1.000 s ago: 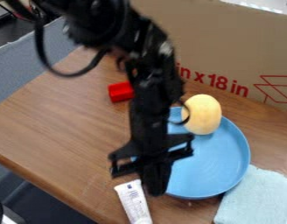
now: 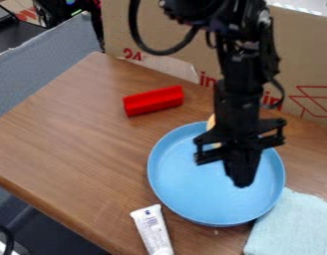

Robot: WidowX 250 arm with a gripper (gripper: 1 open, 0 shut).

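Observation:
My black gripper (image 2: 241, 161) hangs over the right part of a light blue plate (image 2: 193, 194), its fingertips low above the plate and shut, with nothing visible between them. A pale yellow rounded object (image 2: 211, 121) is mostly hidden behind the gripper at the plate's back edge. A red block (image 2: 153, 100) lies on the wooden table to the back left. A white tube (image 2: 152, 231) lies left of the plate at the front.
A light cloth (image 2: 293, 231) lies at the front right. A cardboard box (image 2: 306, 75) stands along the back. The table's left half (image 2: 73, 139) is otherwise clear, with its edge at the lower left.
The gripper has moved right and back from the plate's front left to over its back right, now covering most of the yellow object. The other objects look unmoved.

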